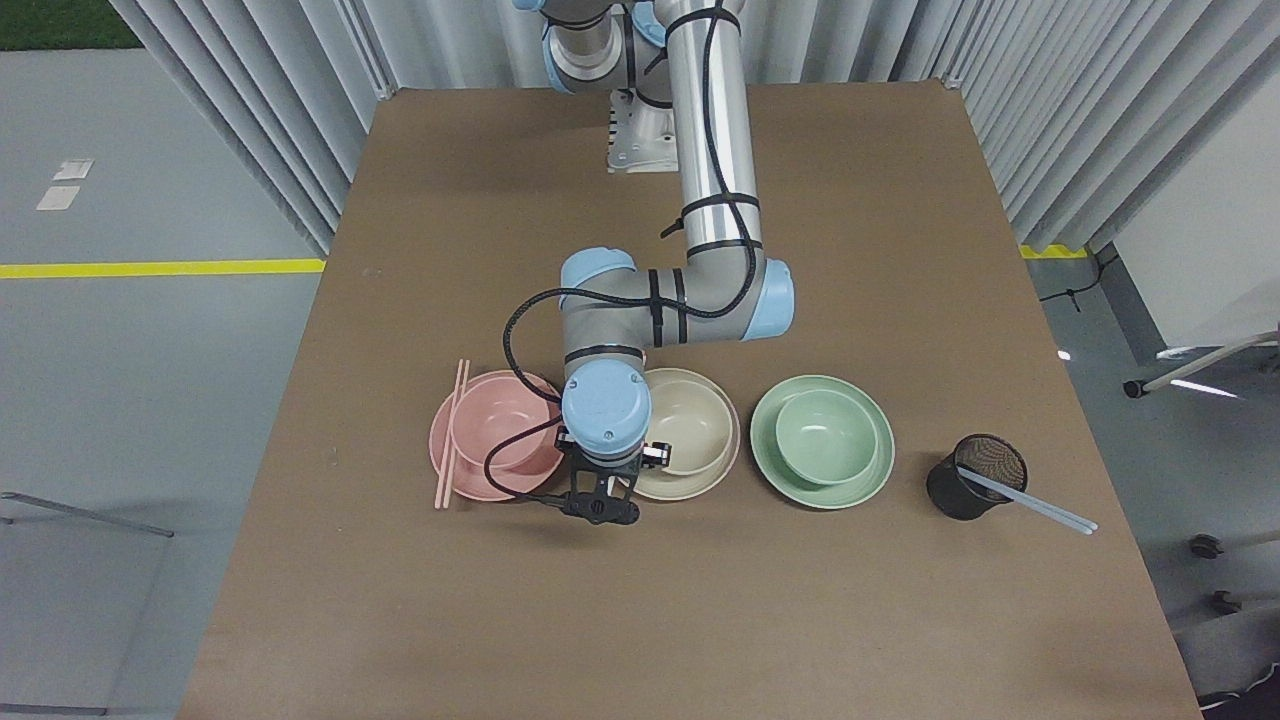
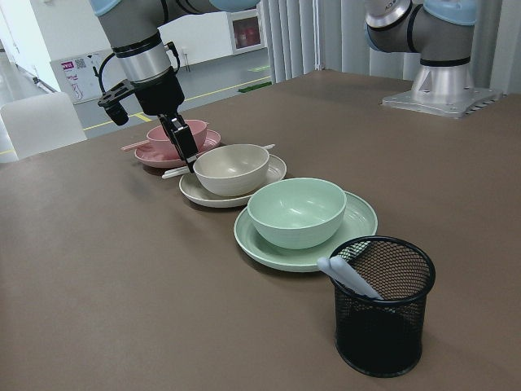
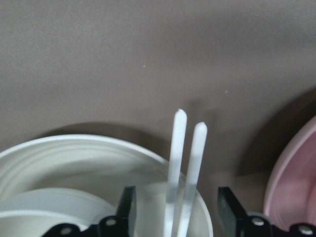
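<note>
In the wrist view my gripper is open, its two black fingers straddling a pair of white chopsticks (image 3: 194,163) that lie across the rim of the cream plate (image 3: 113,165). The cream bowl (image 3: 59,200) sits on that plate. In the left view the gripper comes down beside the cream bowl (image 2: 232,173). In the front view it is mostly hidden under the wrist, between the pink and cream sets.
A pink bowl (image 1: 498,414) sits on a pink plate that holds pink chopsticks (image 1: 450,438). To the right stand a green bowl (image 1: 825,434) on its plate and a black mesh cup (image 1: 960,492) with light chopsticks. The front table is clear.
</note>
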